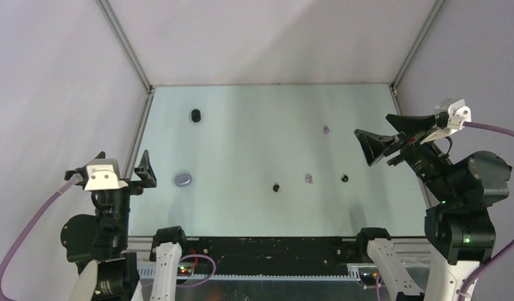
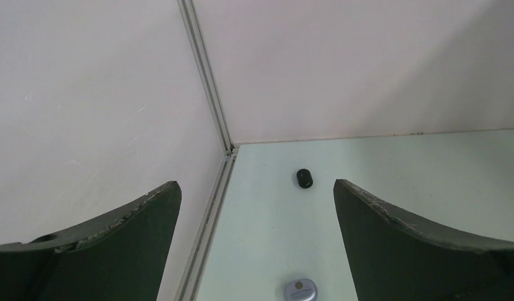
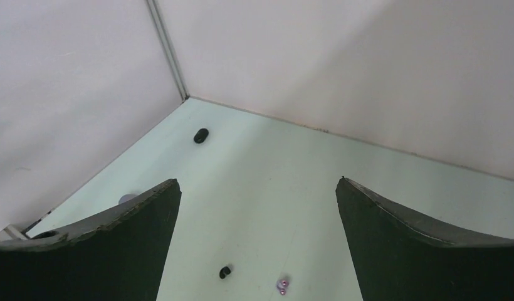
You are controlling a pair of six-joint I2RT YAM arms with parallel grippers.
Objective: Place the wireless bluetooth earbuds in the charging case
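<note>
Toward the back left of the table lies a small black oval case (image 1: 195,115), also visible in the left wrist view as a black case (image 2: 304,178). Nearer the front left is a lavender case (image 1: 183,180); both look closed. Two black earbuds (image 1: 276,187) (image 1: 345,178) and two pinkish-purple earbuds (image 1: 309,179) (image 1: 326,129) lie apart on the middle and right of the table. My left gripper (image 1: 124,158) is raised at the left edge, open and empty. Over at the right side, my right gripper (image 1: 372,126) hangs open, its fingers holding nothing.
Pale walls close off the left, back and right of the white table (image 1: 254,138). A dark rail (image 1: 273,254) runs along its front. Wide bare surface separates the cases from the earbuds. Purple cables (image 1: 35,222) trail from both arms.
</note>
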